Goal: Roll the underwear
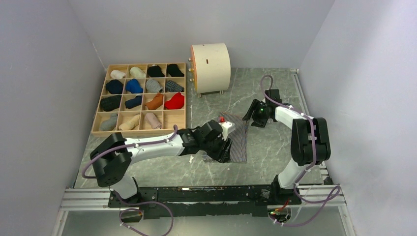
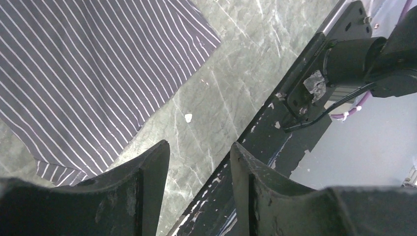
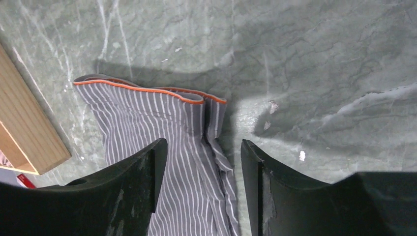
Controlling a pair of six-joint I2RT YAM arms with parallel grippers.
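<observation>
Grey pinstriped underwear [image 1: 238,142] lies spread on the marble table, with an orange-edged waistband [image 3: 137,88] at its far end and a folded right side. My left gripper [image 1: 223,155] is over its near part; in the left wrist view the fingertips [image 2: 156,152] are apart with nothing between them, beside the cloth's edge. My right gripper [image 1: 251,115] stands open above the far right corner, the waistband lying between and beyond its fingers in the right wrist view.
A wooden grid box [image 1: 174,118] of rolled garments fills the back left. A cream drum [image 1: 211,66] stands at the back. Bare table shows right of the cloth and at the front left.
</observation>
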